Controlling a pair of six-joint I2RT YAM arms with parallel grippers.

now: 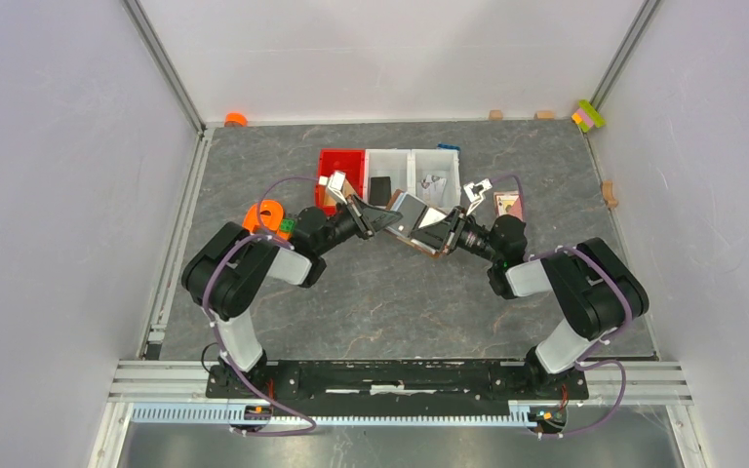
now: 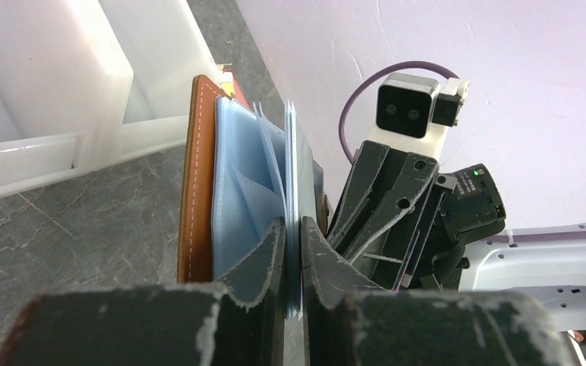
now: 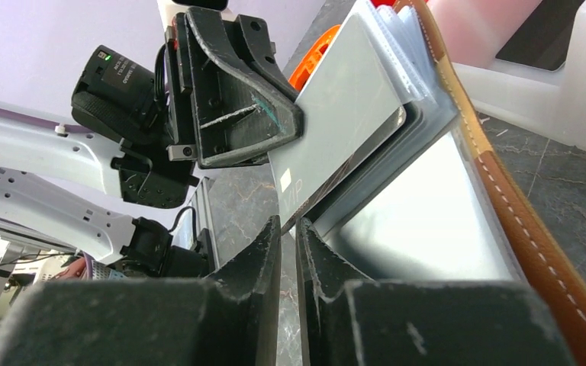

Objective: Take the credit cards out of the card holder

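Note:
The brown-edged card holder (image 1: 408, 207) is spread above the table between my two grippers, with pale blue sleeves (image 2: 229, 175) fanning from its cover. My left gripper is shut on several of these sleeve layers, which fill the gap between its fingers. From the other side, a grey card (image 3: 343, 99) shows at the front of the clear sleeves, beside the left fingers (image 3: 263, 130). My right gripper has its tips at the card's lower edge, with a narrow gap between them. Whether they grip that dark edge is unclear.
Behind the holder stand a red bin (image 1: 341, 156) and white bins (image 1: 387, 156), one with a dark flat object (image 1: 379, 190). An orange object (image 1: 265, 216) lies left; a small picture card (image 1: 508, 204) lies right. The front table (image 1: 390, 312) is clear.

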